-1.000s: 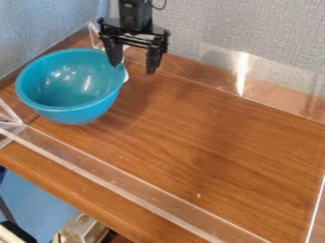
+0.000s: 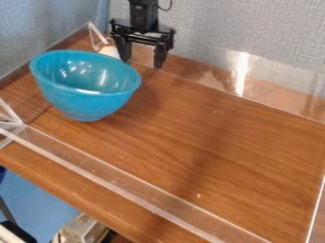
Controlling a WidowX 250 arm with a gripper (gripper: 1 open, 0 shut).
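Observation:
A glossy turquoise bowl [image 2: 84, 90] sits upright on the left part of the wooden table. Beyond it, near the back left corner, my black gripper [image 2: 140, 52] hangs above and behind the bowl, open, its fingers pointing down and apart from the bowl. Behind the gripper's left side is a small pale, light-coloured object, partly hidden and too small to make out.
The wooden table [image 2: 222, 166] is clear across its middle and right. Clear strips run along its edges, with textured walls at the back and left. Below the front left edge are a blue surface and some hardware.
My gripper has risen and moved slightly toward the back, away from the bowl. The bowl has moved slightly to the right.

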